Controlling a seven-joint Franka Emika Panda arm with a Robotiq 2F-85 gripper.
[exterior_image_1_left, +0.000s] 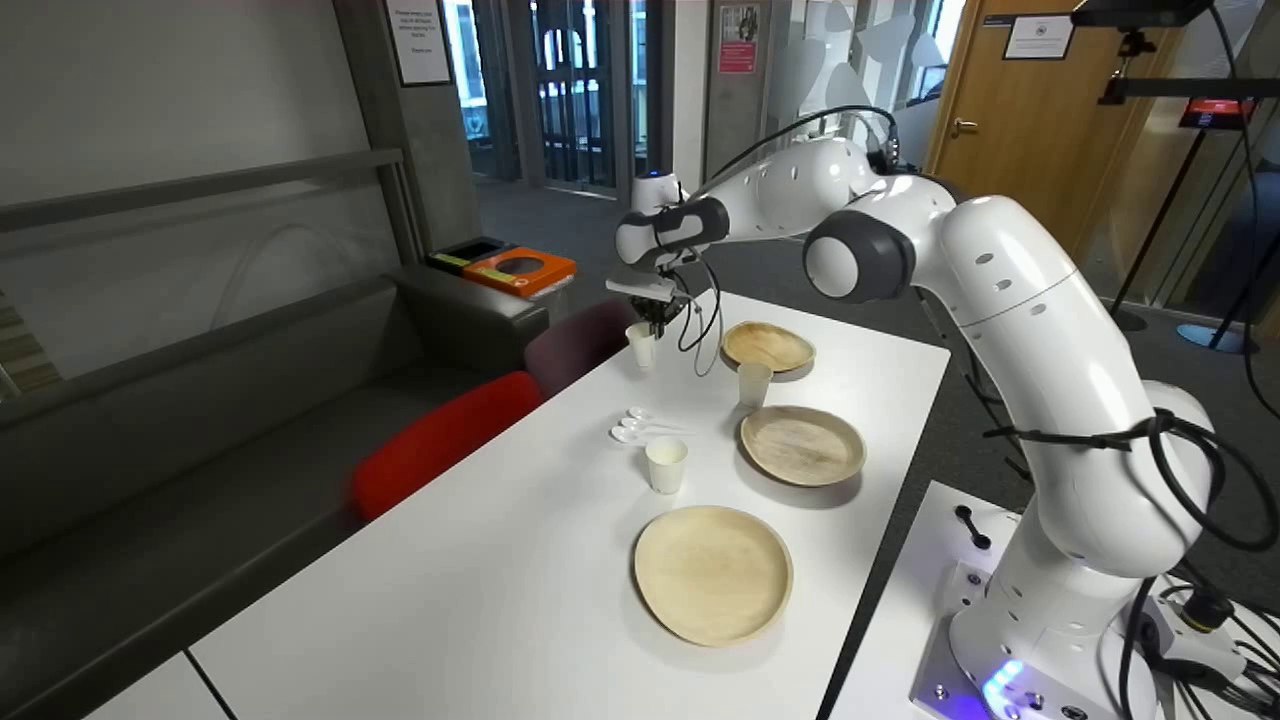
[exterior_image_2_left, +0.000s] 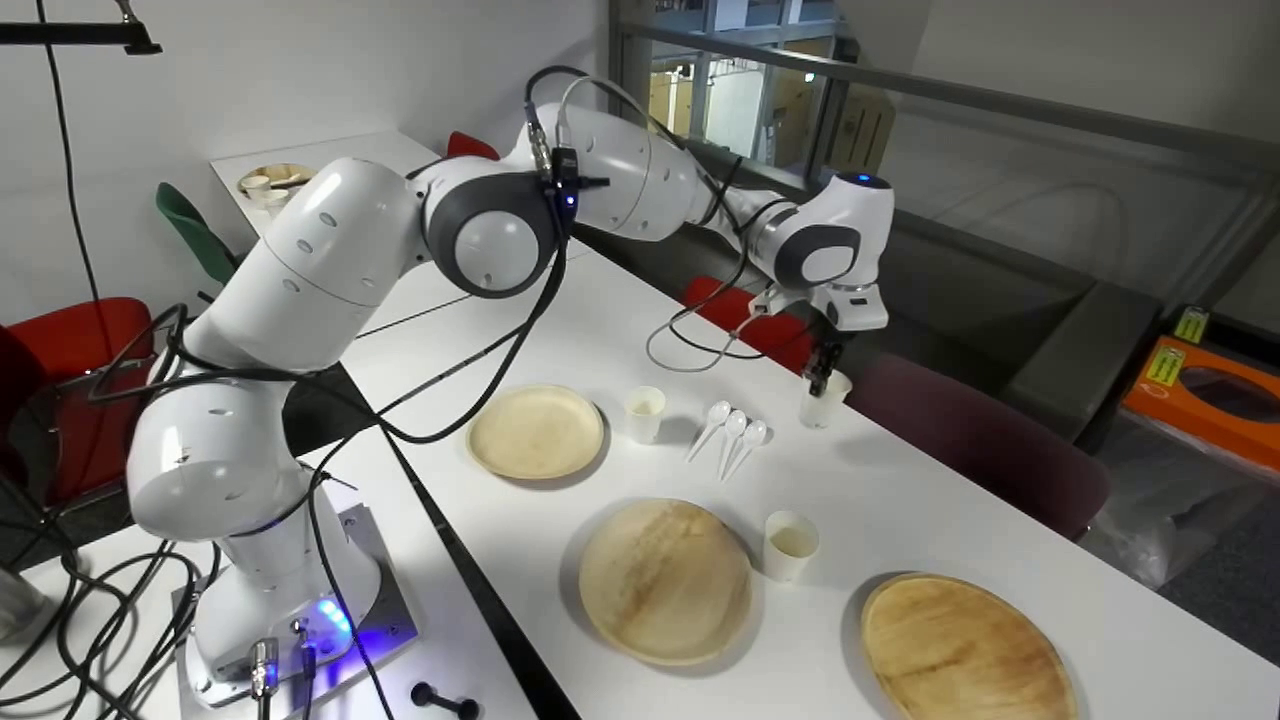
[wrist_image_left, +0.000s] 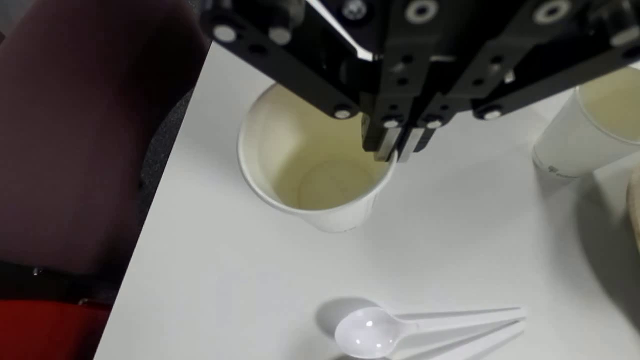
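My gripper is shut on the rim of a white paper cup (wrist_image_left: 318, 174), one finger inside the wall and one outside. The cup is upright, empty, and close to the table's far long edge; whether its base touches the table is hard to tell. In the second exterior view the gripper (exterior_image_2_left: 821, 379) partly covers this cup (exterior_image_2_left: 828, 406). Three white plastic spoons (exterior_image_2_left: 729, 434) lie side by side near it. A second cup (exterior_image_2_left: 644, 415) stands by the pale plate (exterior_image_2_left: 536, 432), and a third cup (exterior_image_2_left: 791, 546) beside the middle plate (exterior_image_2_left: 666, 582).
A third wooden plate (exterior_image_2_left: 969, 648) rests at the table end. The white table (exterior_image_1_left: 480, 588) has a wide bare area at its near end. Red (exterior_image_1_left: 444, 438) and purple (exterior_image_1_left: 582, 348) chairs stand along the far edge. Cables hang in loops from the arm.
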